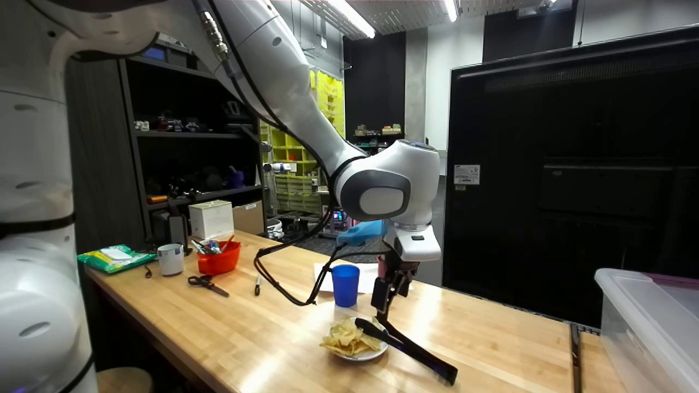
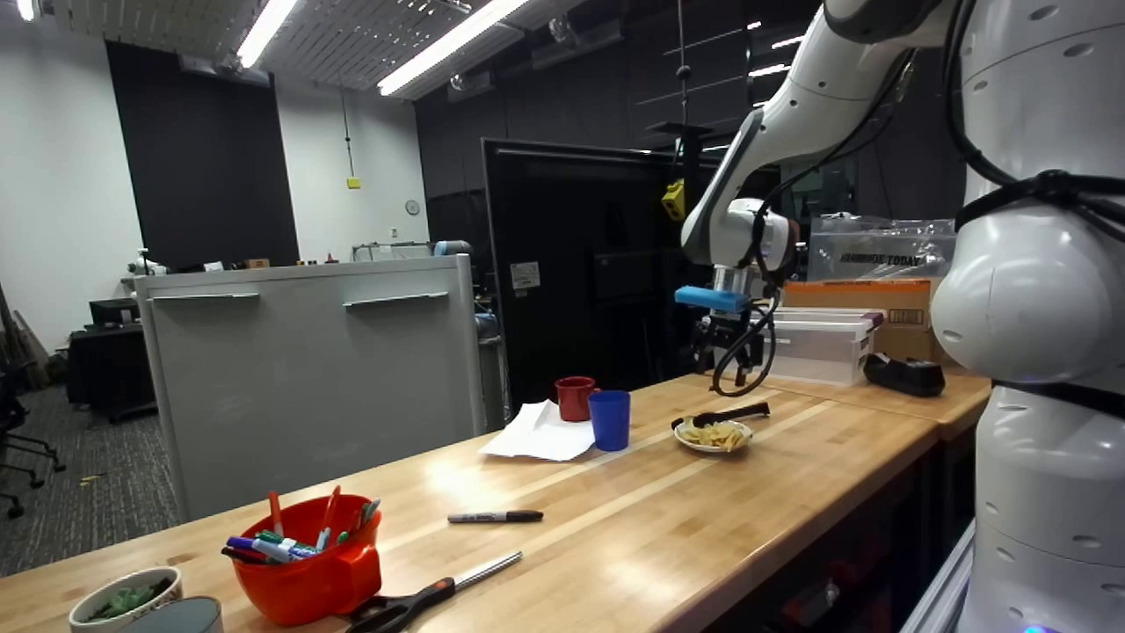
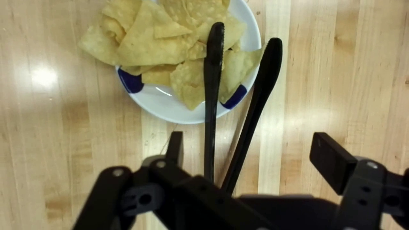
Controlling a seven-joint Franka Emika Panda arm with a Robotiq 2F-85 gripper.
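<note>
Black tongs (image 3: 264, 76) lie with one arm across the chips (image 3: 153, 42) and the other against the rim of the white plate (image 3: 165, 109) with blue marks. Their handle end rests on the table to the right of the plate in exterior view 1. My gripper is open above the tongs, fingers apart on either side of them and nothing held. Its lower body hides the rear of the tongs in the wrist view. From the side, the gripper (image 1: 391, 295) hangs above the plate and tongs, clear of the table.
Behind the plate stand a blue cup (image 2: 609, 420) and a red mug (image 2: 576, 399) by white paper (image 2: 538, 434). A marker (image 2: 496, 517), scissors (image 2: 422, 607) and a red pen container (image 2: 301, 591) lie farther along. A clear bin (image 1: 645, 327) stands at the right.
</note>
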